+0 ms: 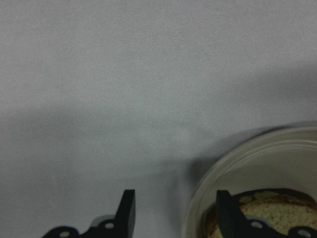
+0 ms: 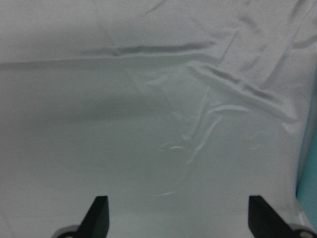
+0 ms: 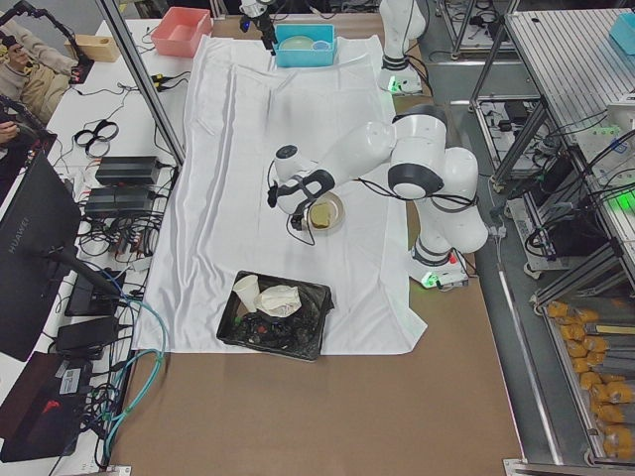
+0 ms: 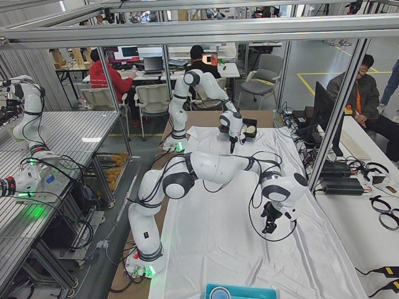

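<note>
A pale plate holding a slice of bread lies on the white cloth, partly hidden by the left arm. My left gripper is open over the plate's near rim in the left wrist view, one finger over the bread and the other over cloth, nothing between them. My right gripper is open above bare cloth in the right wrist view, beside the blue bin, which holds a pale round dish and a small cup.
A black tray with a white cup and crumpled white items stands beyond the plate, toward one table end. A pink bin sits on the side table.
</note>
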